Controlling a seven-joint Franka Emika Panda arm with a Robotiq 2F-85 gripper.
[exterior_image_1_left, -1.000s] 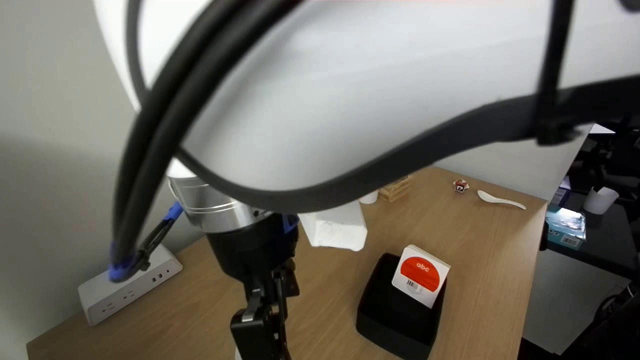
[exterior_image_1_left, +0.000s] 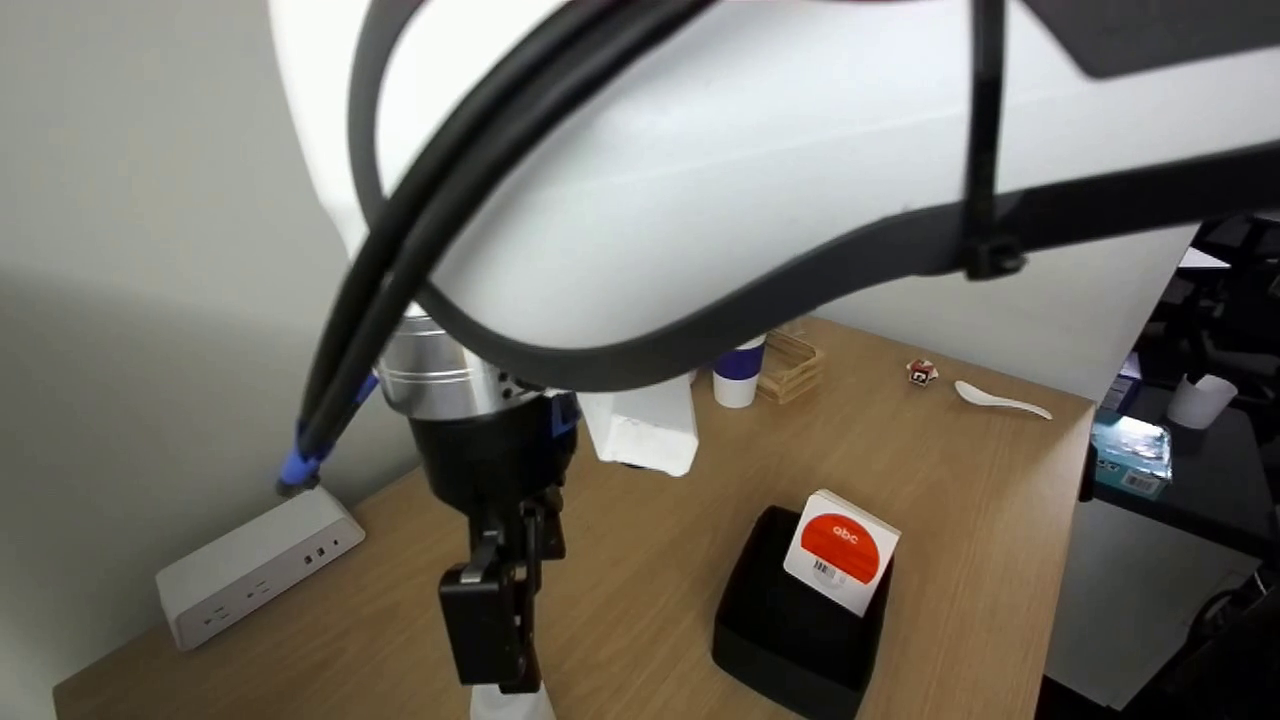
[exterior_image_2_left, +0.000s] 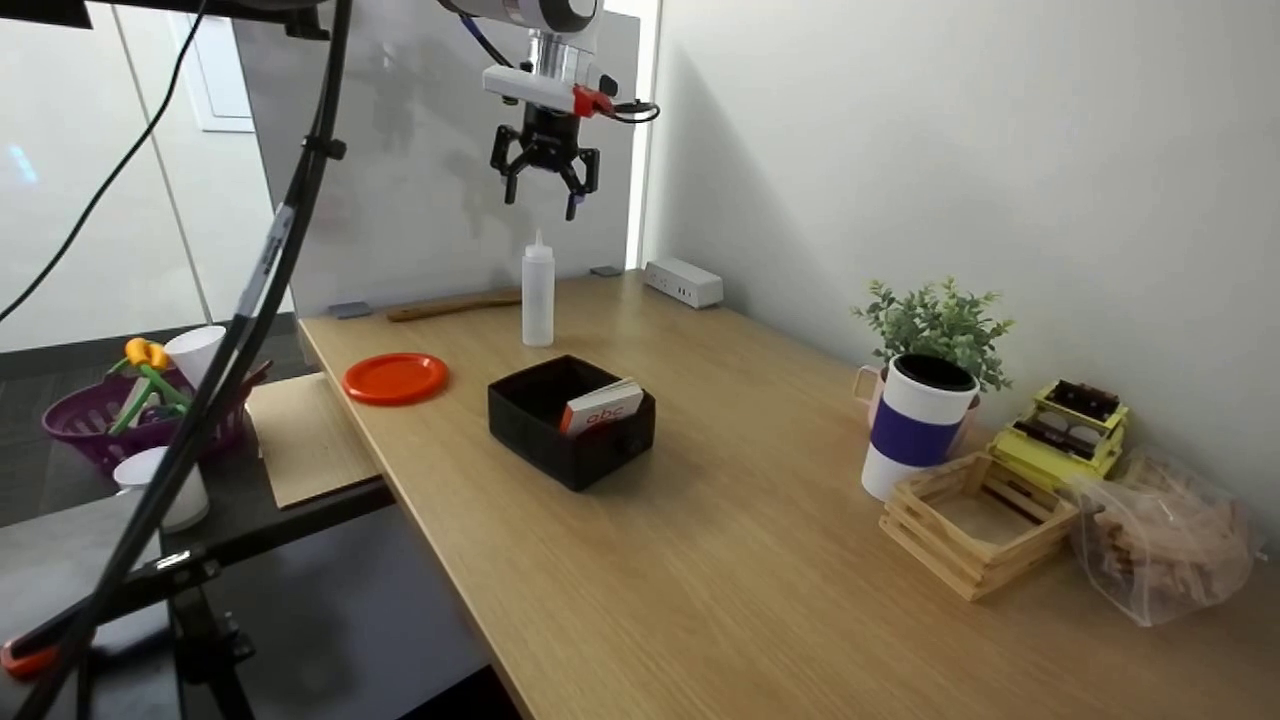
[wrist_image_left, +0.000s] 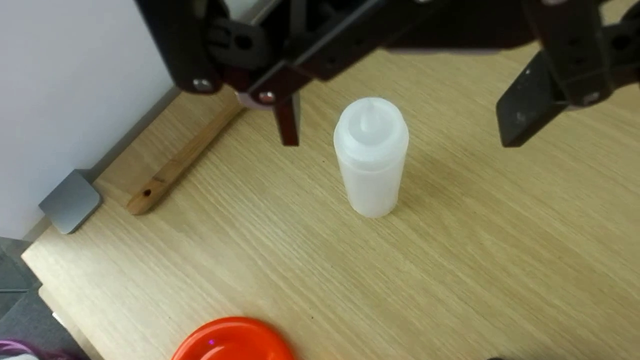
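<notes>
A translucent white squeeze bottle (exterior_image_2_left: 539, 296) stands upright on the wooden table, its nozzle pointing up. Above it, with a clear gap in exterior view 2, hangs my gripper (exterior_image_2_left: 541, 206), open and empty. Looking down from the wrist, the bottle (wrist_image_left: 371, 162) appears between the two spread fingertips, closer to the left one, and neither touches it. In exterior view 1 the picture's bottom edge cuts off most of the bottle; only a pale part (exterior_image_1_left: 511, 703) shows below the gripper.
A black bin (exterior_image_2_left: 546, 450) holding an "abc" box (exterior_image_2_left: 602, 406) stands near the bottle. Also close are a red plate (exterior_image_2_left: 396, 378), a wooden utensil (wrist_image_left: 180, 159) and a white power strip (exterior_image_2_left: 684, 282). A tumbler (exterior_image_2_left: 918, 426) and wooden crate (exterior_image_2_left: 978, 528) sit farther away.
My arm and gripper have shifted up and slightly left in exterior view 1. More of the pale bottle shows beneath the gripper now. The black bin and box have stayed put.
</notes>
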